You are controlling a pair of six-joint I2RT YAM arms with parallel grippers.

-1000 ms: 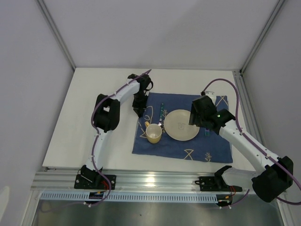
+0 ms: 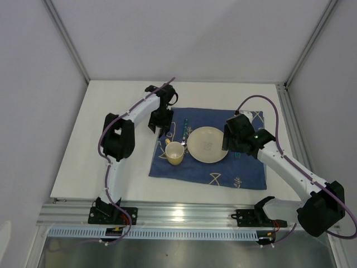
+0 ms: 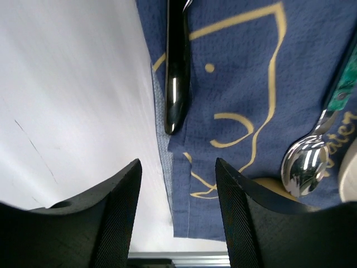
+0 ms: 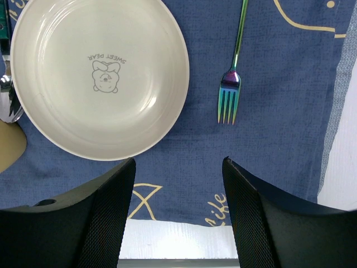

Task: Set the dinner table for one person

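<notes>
A blue placemat (image 2: 210,178) holds a cream plate (image 2: 206,144), a yellow mug (image 2: 174,153) at left, a green-handled spoon (image 3: 305,164) left of the plate, and a rainbow fork (image 4: 229,96) right of it. In the left wrist view a dark-handled utensil (image 3: 177,84) lies along the mat's left edge, its head cut off. My left gripper stands open over that edge, below the handle, nothing between its fingers. My right gripper is open over the mat near the plate and fork, holding nothing.
White table (image 2: 83,151) is bare to the left and along the back. Grey walls enclose it; a metal rail runs along the front.
Since a second ago, the mat and everything on it have shifted slightly left, as has my left arm.
</notes>
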